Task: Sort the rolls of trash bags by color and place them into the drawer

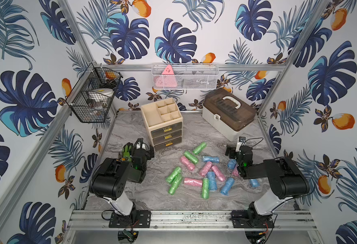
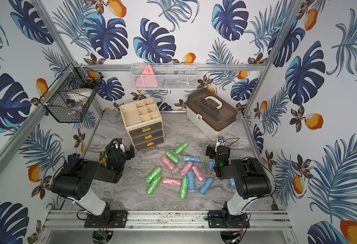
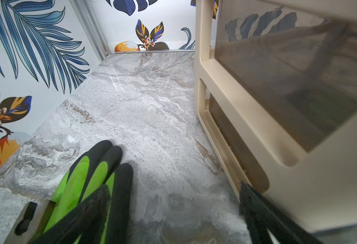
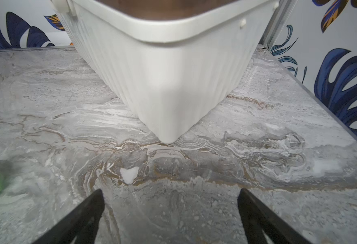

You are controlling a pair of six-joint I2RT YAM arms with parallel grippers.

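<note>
Green rolls (image 1: 205,188), pink rolls (image 1: 193,181) and blue rolls (image 1: 227,185) of trash bags lie mixed on the table between the arms; some near the right arm are partly hidden by it. Behind them to the left stands a beige drawer unit (image 1: 146,118) with three dark-fronted drawers (image 1: 167,137), all closed. My left gripper is open and empty, near the unit's left side. Open too, with nothing between its fingers, my right gripper hovers in front of the white box's corner.
A white box (image 4: 166,81) with a brown lid occupies the back right. Green-black gloves (image 3: 80,174) lie beside the left gripper. A black wire basket (image 1: 95,97) and a white mesh basket (image 1: 185,77) hang on the frame. Bare table shows between drawer unit and box.
</note>
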